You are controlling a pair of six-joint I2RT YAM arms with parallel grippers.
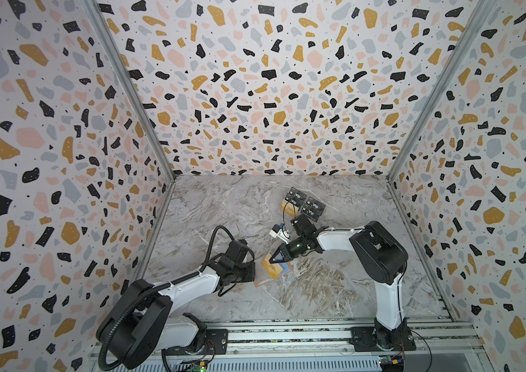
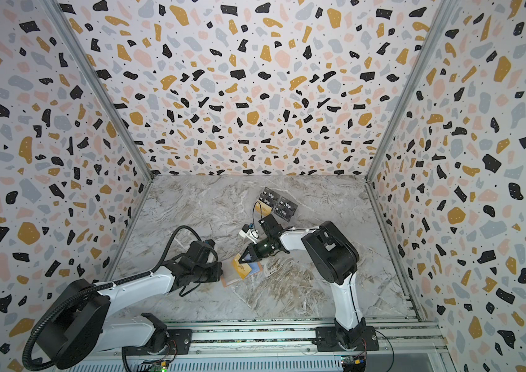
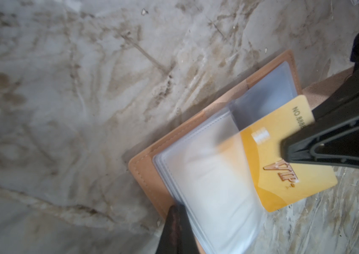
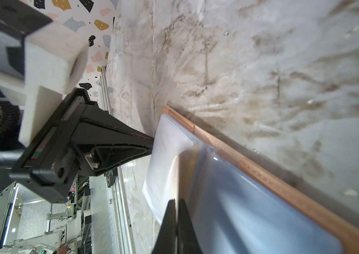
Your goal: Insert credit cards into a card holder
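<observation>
A tan card holder (image 3: 145,167) with clear plastic sleeves (image 3: 213,177) lies spread on the table. In the left wrist view, a gold VIP card (image 3: 289,148) overlaps the sleeve's right side, and a yellowish tint shows through the plastic beside it. My right gripper is shut on this card, seen edge-on in the right wrist view. At the sleeve's opposite edge, my left gripper is shut, its tips touching the plastic. Whether a sheet is pinched there is unclear. The right gripper's finger (image 3: 340,146) covers part of the card.
Black VIP cards (image 1: 314,209) and another gold card (image 1: 288,208) lie behind the right arm, toward the back wall. The table's left and right areas are clear. Both grippers are close together over the holder.
</observation>
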